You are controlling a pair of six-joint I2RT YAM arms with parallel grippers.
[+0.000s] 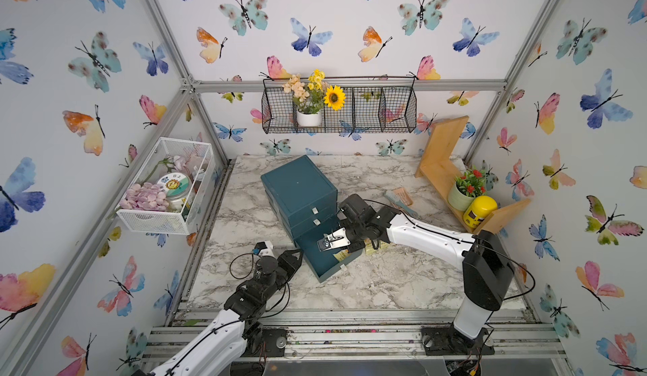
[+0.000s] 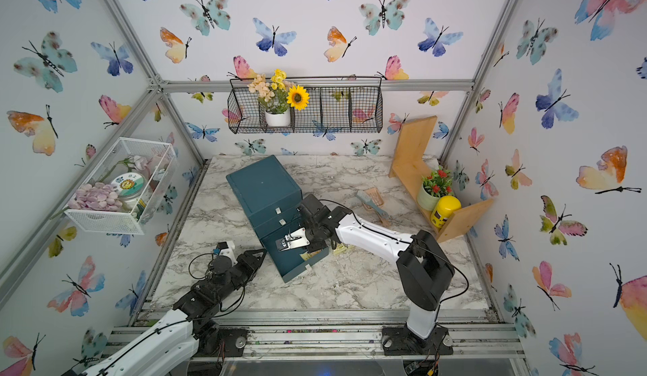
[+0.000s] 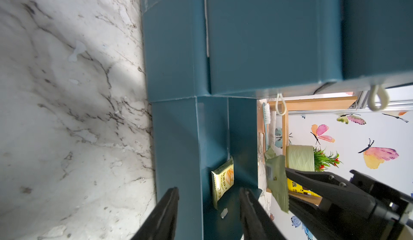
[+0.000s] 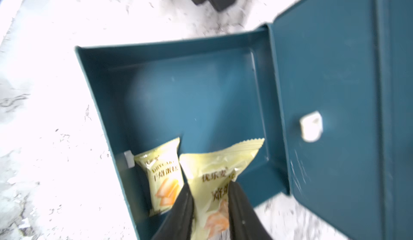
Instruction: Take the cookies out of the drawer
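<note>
The teal drawer (image 1: 322, 258) is pulled out from the bottom of the teal cabinet (image 1: 300, 183). One yellow cookie packet (image 4: 165, 177) lies inside, against the drawer's front wall. Above the drawer, a second yellow cookie packet is pinched between the fingers of my right gripper; the left wrist view also shows this held packet (image 3: 278, 181) at its fingertips. My left gripper stands open and empty beside the drawer's left wall. Something pale yellow (image 2: 340, 248) shows on the table just right of the drawer, partly behind the right arm.
A wooden shelf (image 1: 441, 153) with a potted plant (image 1: 468, 188) and a yellow container (image 1: 480, 211) stands at the right. A brush (image 1: 401, 202) lies on the table behind the right arm. The marble table (image 1: 418, 275) is clear at the front right.
</note>
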